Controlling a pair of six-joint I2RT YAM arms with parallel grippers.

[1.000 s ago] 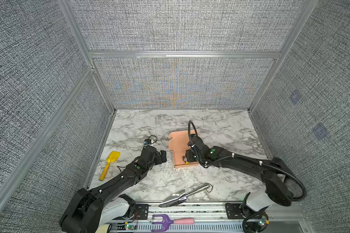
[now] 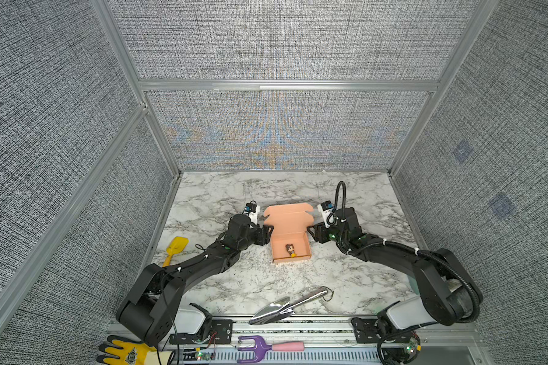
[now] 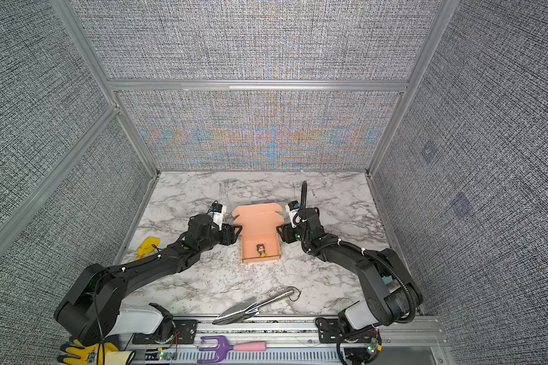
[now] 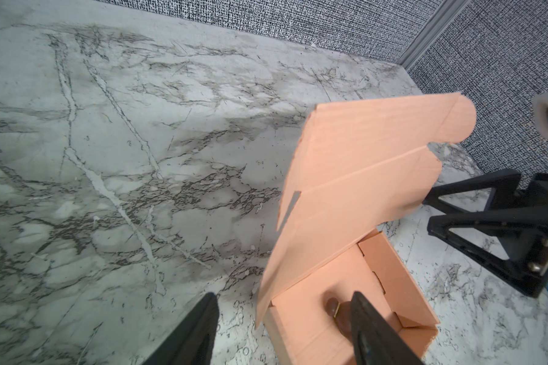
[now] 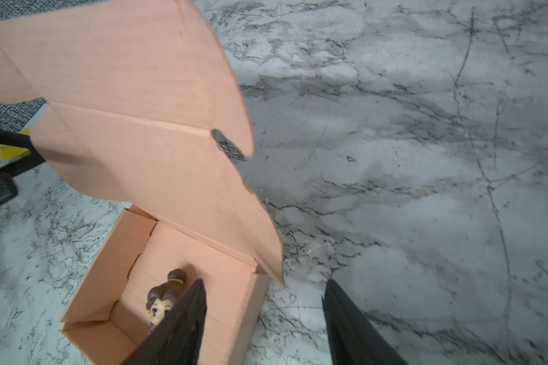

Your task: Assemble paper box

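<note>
The pink paper box (image 2: 291, 255) sits mid-table, lid raised (image 4: 365, 170) (image 5: 128, 158), side flaps out. A small brown-haired figurine (image 5: 163, 301) lies inside. My left gripper (image 2: 268, 233) is beside the lid's left side, fingers apart, with no grip visible. My right gripper (image 2: 312, 233) is at the lid's right side, open, its fingers around the level of the box's right wall, holding nothing visible.
A yellow scoop (image 2: 176, 244) lies at left, a metal trowel (image 2: 289, 304) at the front edge. The back of the table is clear.
Both grippers have moved from lower positions to either side of the lid: the right one outward from over the box, the left one up toward the back.
</note>
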